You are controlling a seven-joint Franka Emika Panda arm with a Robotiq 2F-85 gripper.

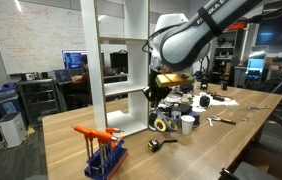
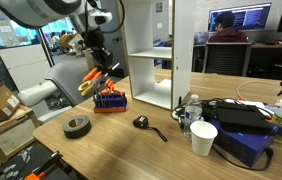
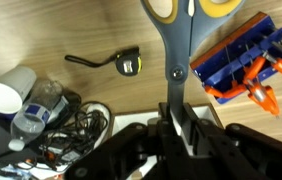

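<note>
My gripper (image 1: pixel 155 96) is shut on a pair of scissors with yellow and grey handles (image 1: pixel 162 125), held well above the table. In the wrist view the scissors (image 3: pixel 179 62) point their handles away from my gripper, with the dark blades between its fingers. The handles also show in exterior view 2, hanging over the table near a blue rack (image 2: pixel 109 101) of orange-handled tools. That rack (image 3: pixel 243 58) appears at the right of the wrist view.
A small black round tool (image 2: pixel 141 122) with a handle lies on the table. A black tape roll (image 2: pixel 77 126) sits near the left edge. White shelves (image 2: pixel 158 92) stand behind. A white cup (image 2: pixel 203 140), a clear bottle (image 2: pixel 192 112) and cluttered electronics occupy the right.
</note>
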